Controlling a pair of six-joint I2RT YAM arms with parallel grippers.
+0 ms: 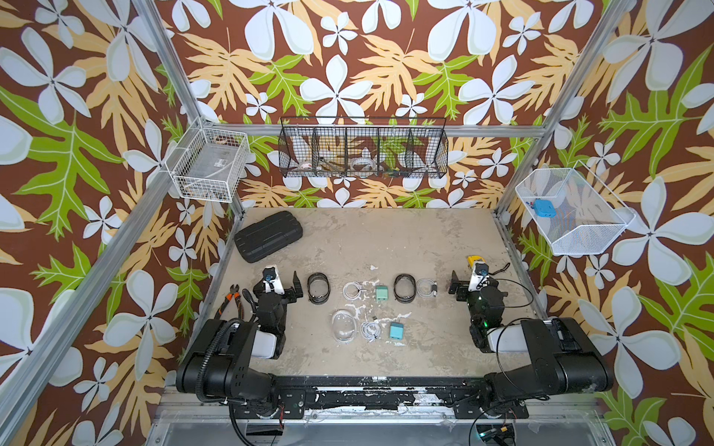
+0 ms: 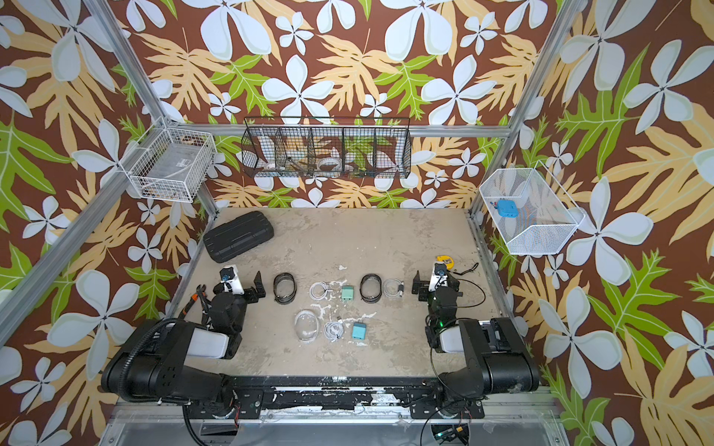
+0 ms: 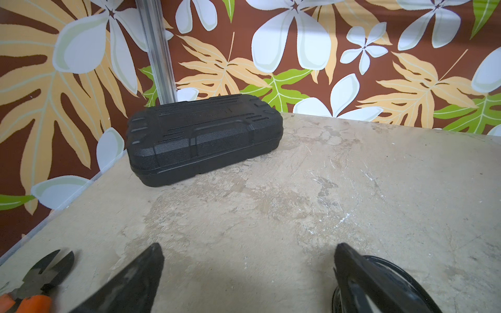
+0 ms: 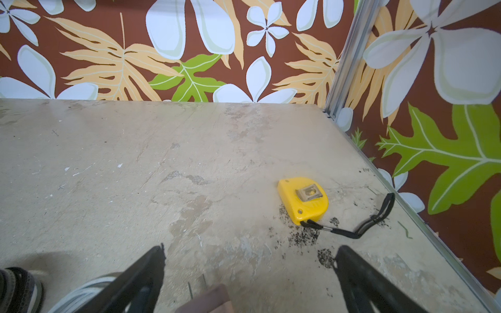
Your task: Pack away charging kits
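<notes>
Coiled cables, black [image 1: 319, 301] and white [image 1: 343, 327], and small chargers, green [image 1: 381, 293] and teal [image 1: 396, 330], lie across the middle of the table. A closed black case [image 3: 205, 140] sits at the back left. My left gripper [image 1: 279, 281] is open at the table's left, with a black coil just right of it. My right gripper [image 1: 468, 281] is open at the right, with a white coil [image 4: 83, 294] and part of a pinkish plug [image 4: 205, 302] just before its fingers.
Pliers [image 1: 229, 299] lie at the left edge, a yellow tape measure [image 4: 303, 199] at the right. A white wire basket [image 1: 209, 163], black divided basket [image 1: 362, 152] and white mesh basket [image 1: 572, 223] hang around the frame. The back centre of the table [image 1: 372, 230] is clear.
</notes>
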